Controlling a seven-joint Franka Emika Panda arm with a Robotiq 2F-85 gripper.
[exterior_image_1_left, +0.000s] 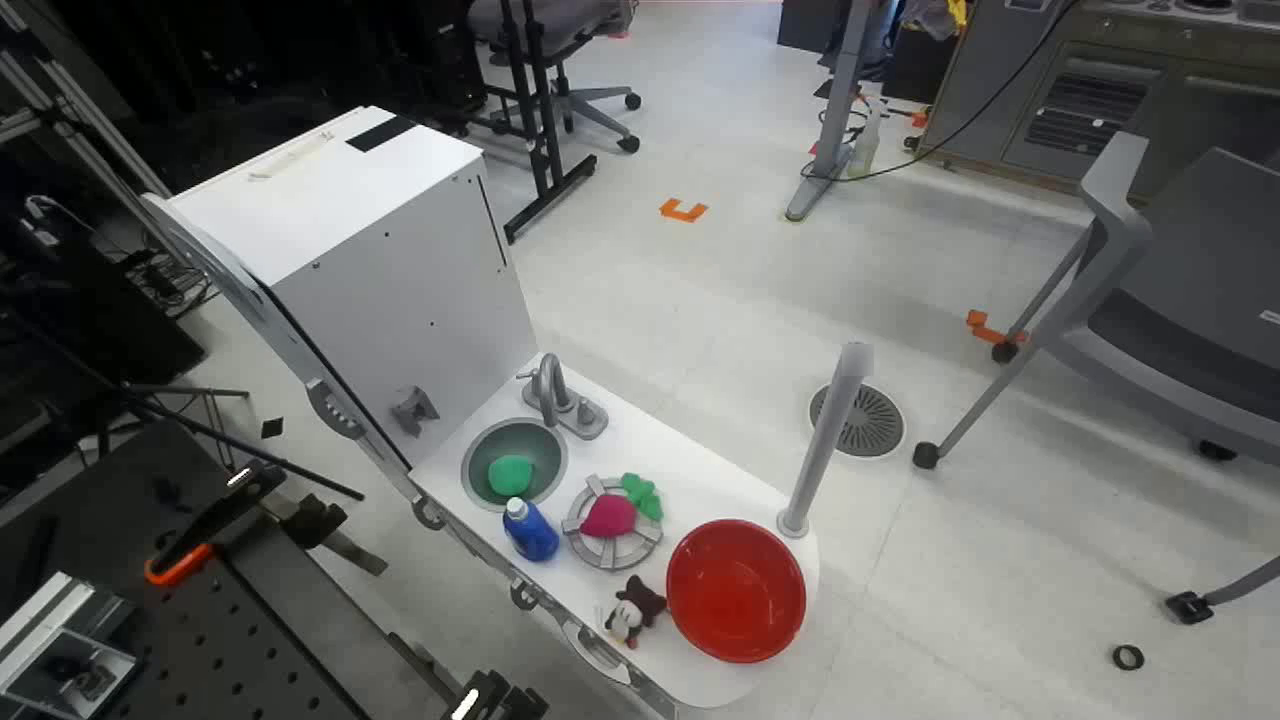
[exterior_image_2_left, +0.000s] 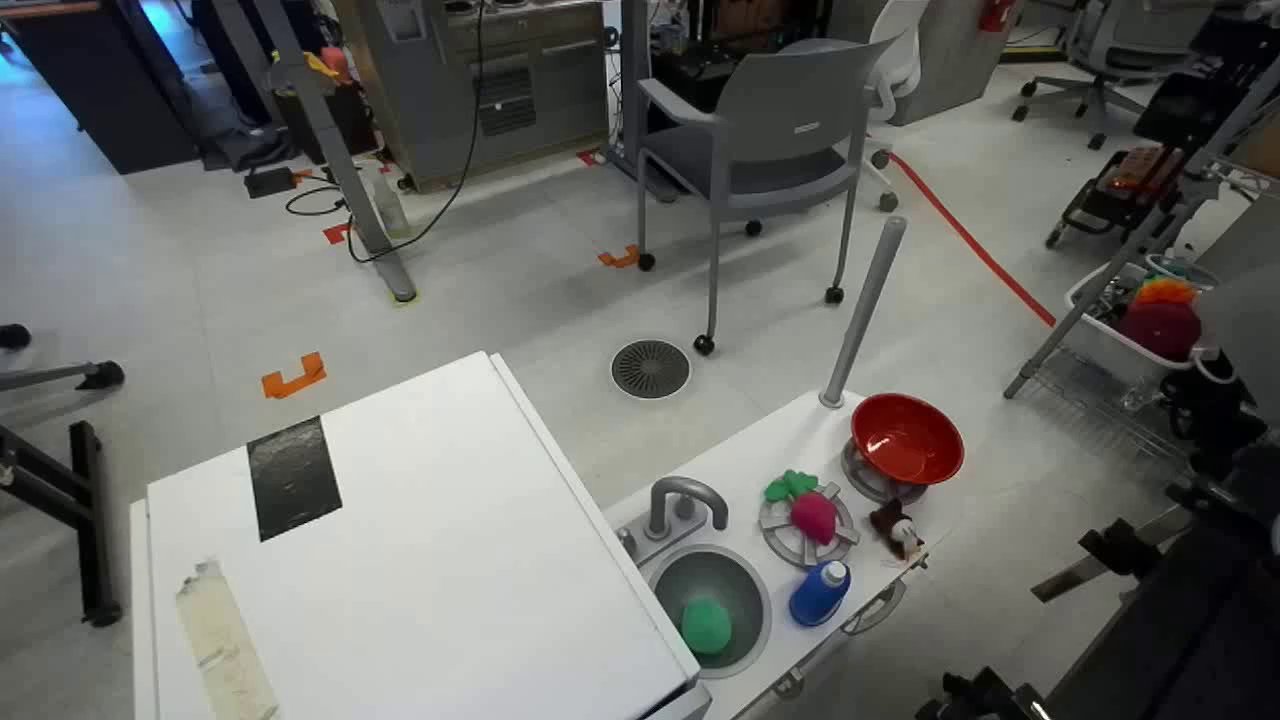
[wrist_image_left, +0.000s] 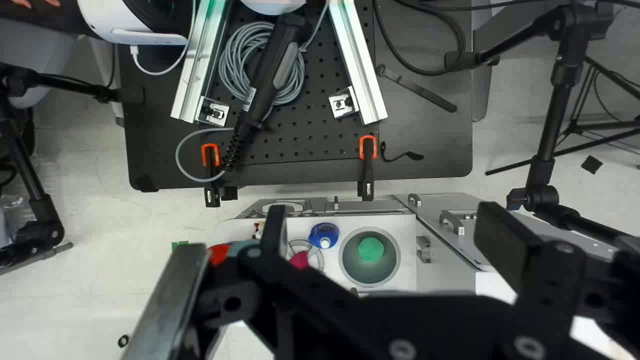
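Note:
In the wrist view my gripper hangs high above the toy kitchen, its two fingers wide apart with nothing between them. Neither exterior view shows it. A green round object (exterior_image_1_left: 511, 475) lies inside the grey sink (exterior_image_1_left: 477, 446). Beside the sink stands a blue bottle (exterior_image_1_left: 529, 534) with a white cap. On the burner ring (exterior_image_1_left: 609, 554) rest a magenta object (exterior_image_1_left: 608, 516) and a green piece (exterior_image_1_left: 642, 494). A red bowl (exterior_image_1_left: 735, 590) occupies the rounded counter end, with a small brown and white plush toy (exterior_image_1_left: 635, 610) next to it.
A grey faucet (exterior_image_1_left: 551, 390) curves over the sink. An upright grey post (exterior_image_1_left: 825, 444) rises near the bowl. The tall white cabinet (exterior_image_2_left: 396, 540) borders the sink end. Clamps and cables sit on the dark perforated table (wrist_image_left: 300, 141). Little bare counter shows between the objects.

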